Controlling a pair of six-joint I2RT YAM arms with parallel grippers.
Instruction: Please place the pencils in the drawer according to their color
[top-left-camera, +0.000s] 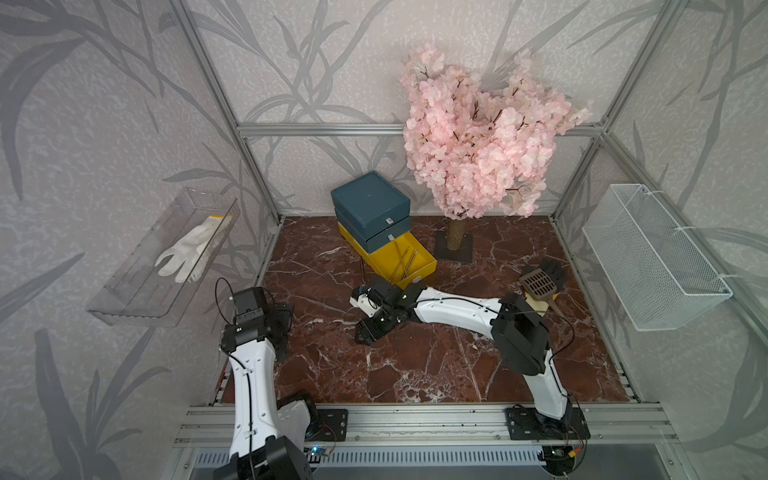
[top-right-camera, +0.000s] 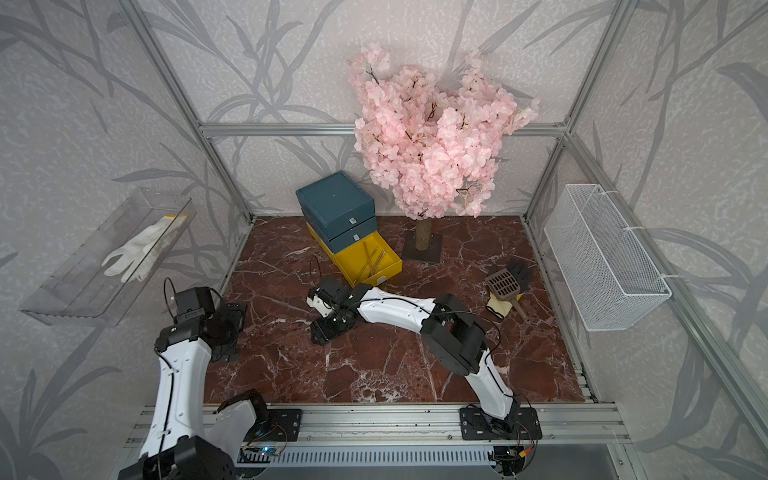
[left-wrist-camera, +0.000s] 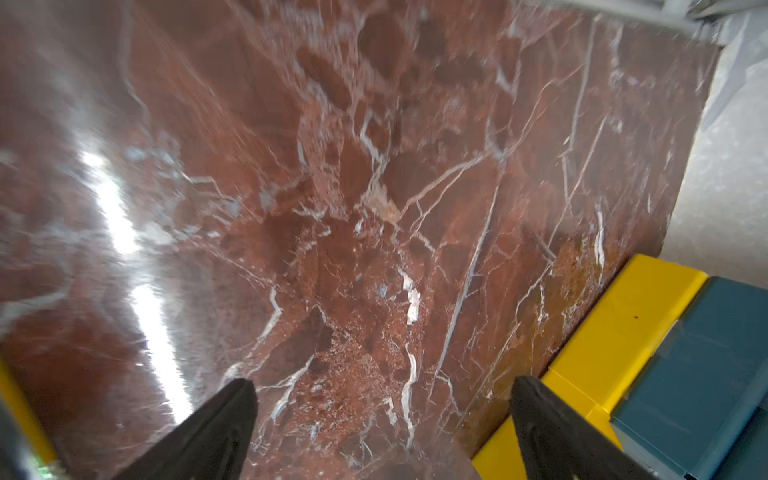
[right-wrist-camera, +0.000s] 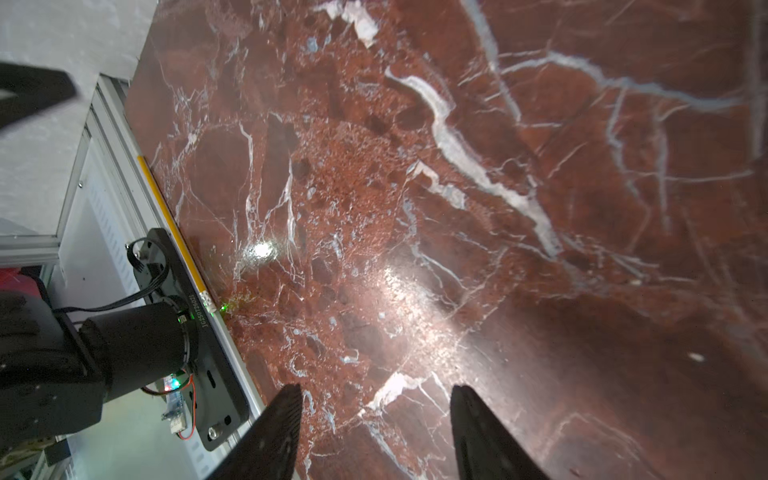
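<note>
The blue drawer box stands at the back, its yellow bottom drawer pulled out toward the front. Inside that drawer lie a few thin pencils, their colours too small to judge. Over the left part of the table, my left gripper is open with bare marble between its fingers; the yellow drawer and box sides show at lower right in that view. My right gripper, also open and empty, hangs over the table in front of the drawer. No loose pencil is clearly visible on the tabletop.
A pink blossom tree stands behind, right of the box. At right lie a brown slotted turner and a yellow item. A clear bin with white gloves and a white mesh basket hang on the side walls.
</note>
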